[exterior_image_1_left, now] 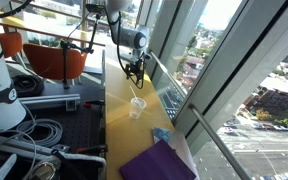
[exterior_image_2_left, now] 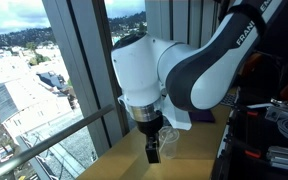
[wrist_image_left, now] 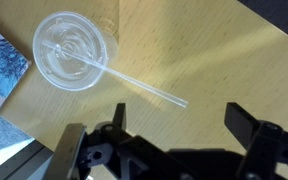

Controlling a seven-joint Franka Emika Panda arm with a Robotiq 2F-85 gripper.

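Note:
A clear plastic cup [wrist_image_left: 72, 52] stands on the wooden table, at the upper left of the wrist view. A thin translucent straw [wrist_image_left: 144, 86] leans out of it, its free end reaching toward the space ahead of my fingers. My gripper is open, with one finger on each side of that end and nothing held. In exterior view 1, the gripper [exterior_image_1_left: 135, 75] is above the table beyond the cup [exterior_image_1_left: 137, 107], apart from it. Exterior view 2 shows the gripper [exterior_image_2_left: 152, 152] pointing down near the cup, which the arm partly hides.
A purple folded item [exterior_image_1_left: 156, 163] lies at the table's near end, with a small blue patterned packet [exterior_image_1_left: 162, 134] nearby. Windows run along one side of the table. Dark equipment and cables [exterior_image_1_left: 46, 130] occupy the other side. Bare table [wrist_image_left: 209, 50] surrounds the straw's free end.

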